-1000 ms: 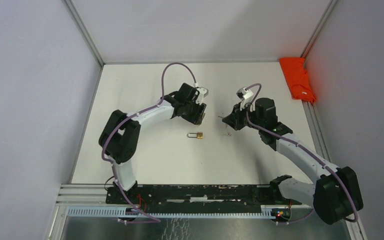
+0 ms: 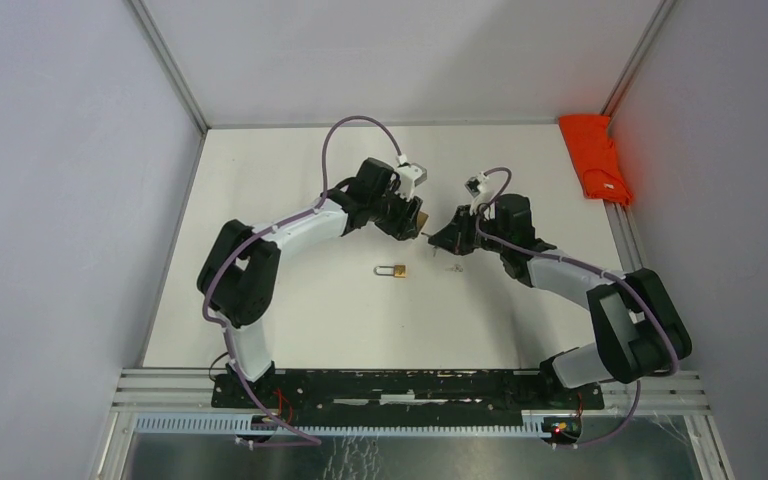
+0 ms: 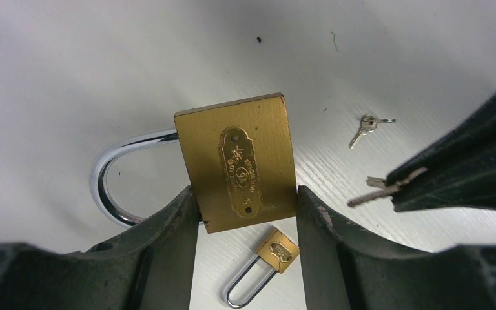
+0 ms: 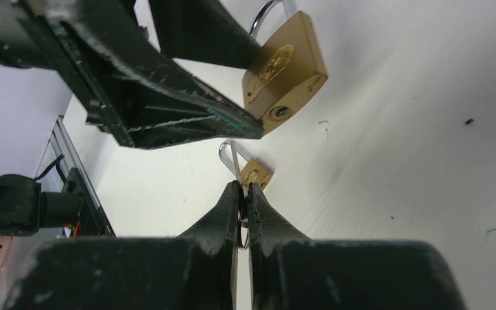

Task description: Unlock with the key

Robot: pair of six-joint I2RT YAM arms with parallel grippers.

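Observation:
A large brass padlock with a chrome shackle hangs between the fingers of my left gripper, its keyhole (image 4: 280, 112) showing on the end face in the right wrist view. My right gripper is shut on a thin metal key (image 4: 235, 158), which points upward in its view, beside the left fingertips and short of the keyhole. In the top view my left gripper (image 2: 410, 225) and right gripper (image 2: 440, 240) face each other closely over the middle of the table.
A smaller brass padlock (image 2: 398, 271) lies on the white table (image 2: 260, 160) below the grippers. Loose small keys (image 3: 368, 124) lie to the right. An orange cloth (image 2: 590, 155) is at the back right corner. The table's left side is clear.
Both grippers have moved closer together: the left one to the right and slightly up in the top view with the padlock, the right one leftward with the key.

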